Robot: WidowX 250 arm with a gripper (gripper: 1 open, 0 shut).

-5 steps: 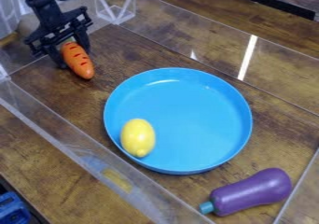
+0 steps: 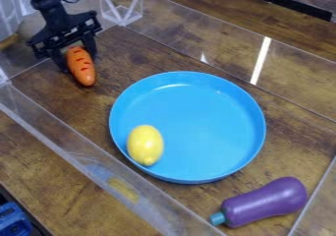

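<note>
At the upper left, my black gripper (image 2: pixel 66 43) is shut on an orange toy carrot (image 2: pixel 82 69), which hangs from between its fingers with its tip toward the front. A blue round plate (image 2: pixel 197 122) lies in the middle right, holding a yellow egg-shaped object (image 2: pixel 144 145) at its left side.
A purple eggplant (image 2: pixel 269 201) lies at the lower right, in front of the plate. Clear low walls (image 2: pixel 118 186) border the wooden work surface. The wood between carrot and plate and at the upper middle is bare.
The gripper and carrot have turned slightly, the carrot's tip swinging a little to the left. The plate and the other objects are unchanged.
</note>
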